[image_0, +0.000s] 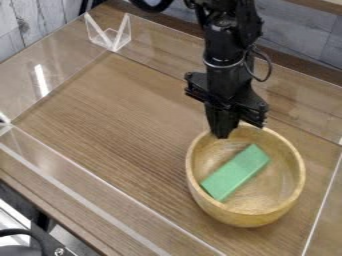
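Observation:
A wooden bowl (279, 202) sits at the right front of the table, with a green rectangular block (235, 171) lying inside it, slanted. My black gripper (225, 126) is over the bowl's back rim, pointing down, above and behind the block. Whether its fingers are open or shut is hard to make out, and its tips may touch the rim; I cannot tell.
The wooden table (107, 130) is clear on the left and middle. A small clear plastic V-shaped piece (111, 32) stands at the back left. Dark cabling shows at the lower left edge.

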